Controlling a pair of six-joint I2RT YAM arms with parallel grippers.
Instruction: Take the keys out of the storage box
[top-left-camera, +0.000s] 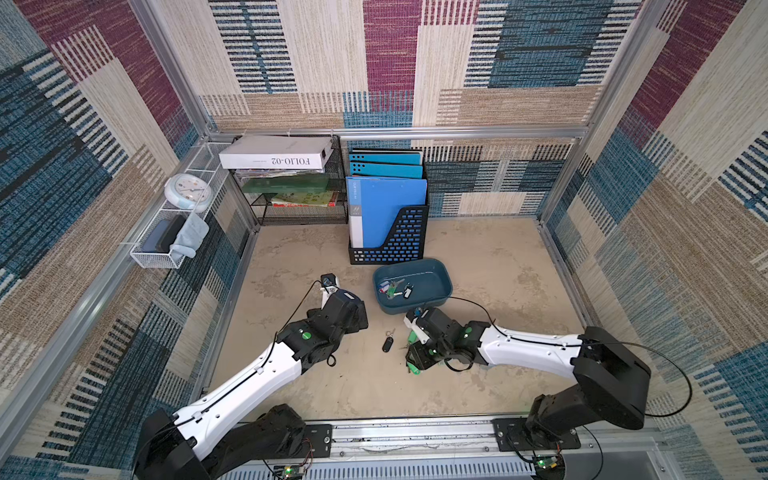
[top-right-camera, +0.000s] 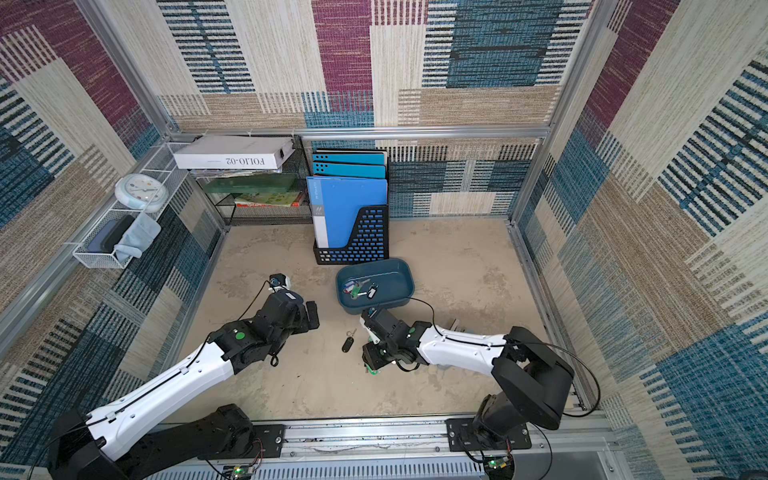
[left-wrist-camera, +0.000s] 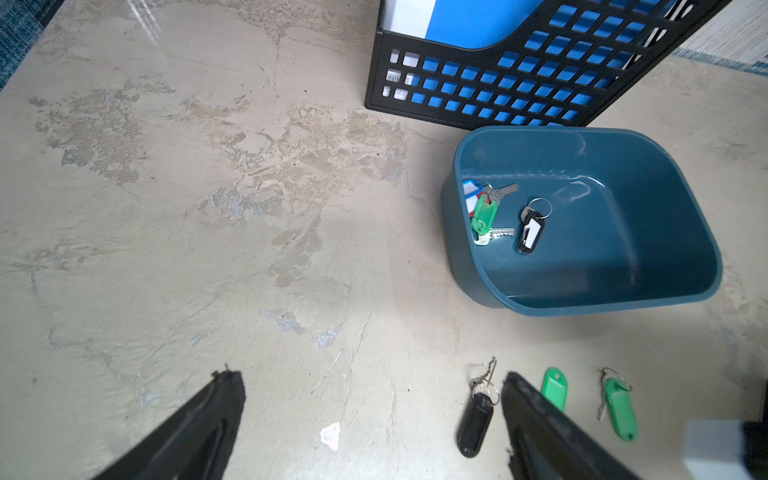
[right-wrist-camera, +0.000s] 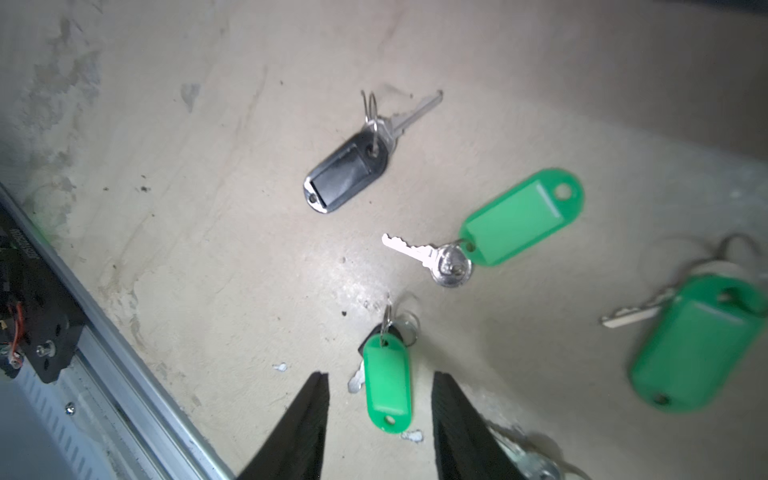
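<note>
The teal storage box (left-wrist-camera: 640, 300) holds a bunch of keys with a green tag (left-wrist-camera: 485, 214) and a ring with a black tag (left-wrist-camera: 531, 232). Outside it, a black-tagged key (right-wrist-camera: 346, 173) and several green-tagged ones lie on the table. My right gripper is part open above a green-tagged key (right-wrist-camera: 388, 384), which shows between its fingers but appears to rest on the table. Another green tag (right-wrist-camera: 524, 217) lies farther off, its key beside it. Left of the box, my left gripper stands open with nothing between its fingers.
A black file rack (top-left-camera: 388, 254) with blue folders stands right behind the box. At the back left is a wire shelf with a white folio (top-left-camera: 276, 152). The table's left part and far right are clear.
</note>
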